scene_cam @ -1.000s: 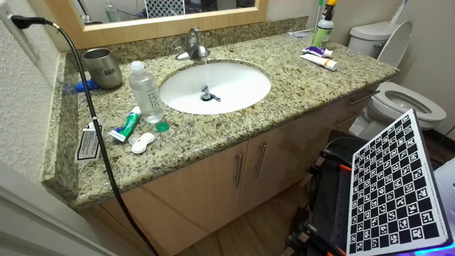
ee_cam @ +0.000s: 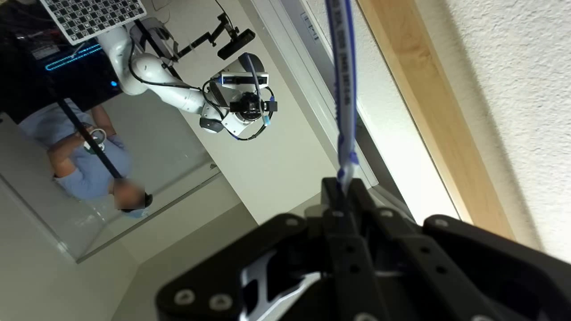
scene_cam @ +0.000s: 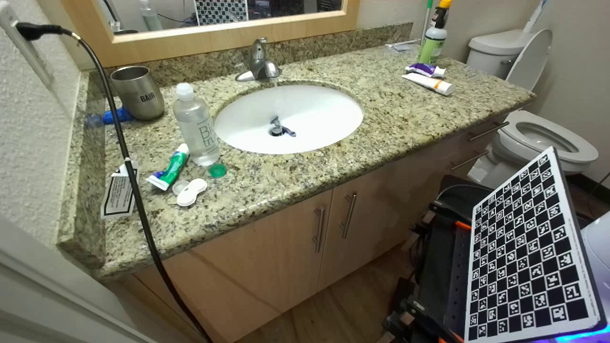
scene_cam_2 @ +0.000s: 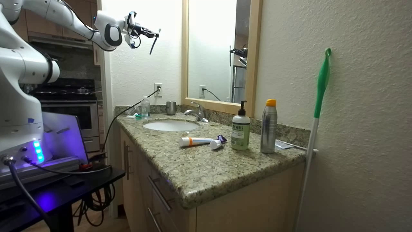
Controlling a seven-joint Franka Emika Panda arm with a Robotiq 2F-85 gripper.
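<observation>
High above the counter, in exterior view 2, my gripper (scene_cam_2: pixel 156 34) is shut on a slim, long stick (scene_cam_2: pixel 154 44) that crosses its fingertips. In the wrist view the stick, perhaps a toothbrush handle (ee_cam: pixel 345 80), is translucent with blue edges and printed lettering. It runs up from the gripper, whose fingers are closed around its lower visible part. The mirror reflects the arm and the held stick, with a pale blue end. Exterior view 1 does not show the gripper.
Below lie the granite counter (scene_cam: pixel 366 146) and white sink (scene_cam: pixel 334 117) under a faucet (scene_cam: pixel 260 62). A metal cup (scene_cam: pixel 137 94), clear bottle (scene_cam: pixel 195 128) and green tube (scene_cam: pixel 172 166) stand or lie at the left. Soap (scene_cam_2: pixel 240 133) and a spray can (scene_cam_2: pixel 268 127) stand farther right.
</observation>
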